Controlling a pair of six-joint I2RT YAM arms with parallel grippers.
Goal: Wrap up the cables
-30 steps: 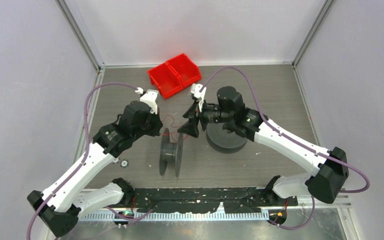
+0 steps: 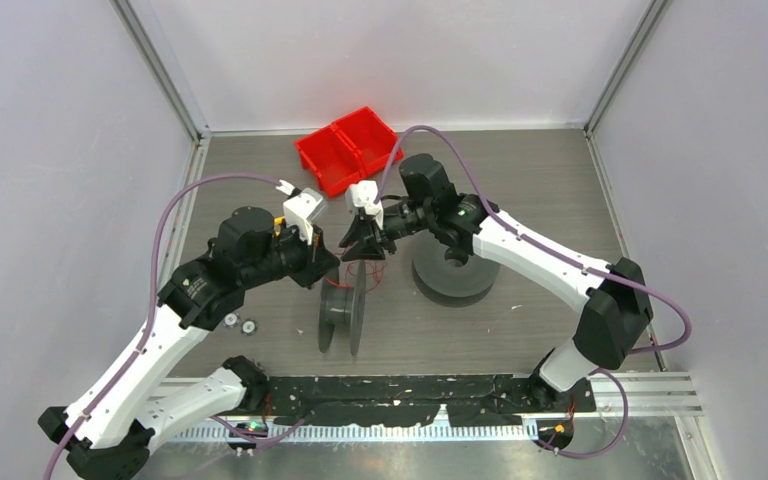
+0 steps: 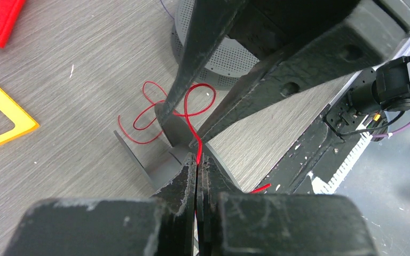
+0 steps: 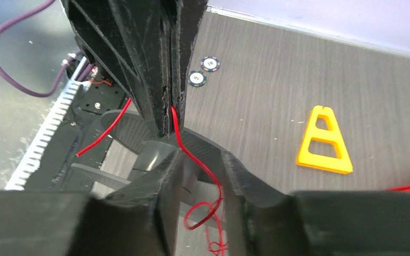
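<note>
A thin red cable point(image 3: 199, 146) runs up from my left gripper point(image 2: 322, 266), which is shut on it, with a short end poking out beside. My right gripper point(image 2: 352, 250) faces it from the right, very close, its fingers part open around the cable in the left wrist view. The cable loops beyond, partly over a dark spool point(image 2: 336, 311) lying on its side below both grippers. Whether the right fingers touch the cable is unclear.
A red bin point(image 2: 330, 157) stands at the back. A round dark object point(image 2: 455, 283) lies right of the spool. A yellow plastic piece point(image 4: 323, 164) and two chips point(image 4: 210, 64) lie on the left.
My right gripper has moved left to the left gripper, its fingers looking less widely spread. My left gripper has moved slightly down.
</note>
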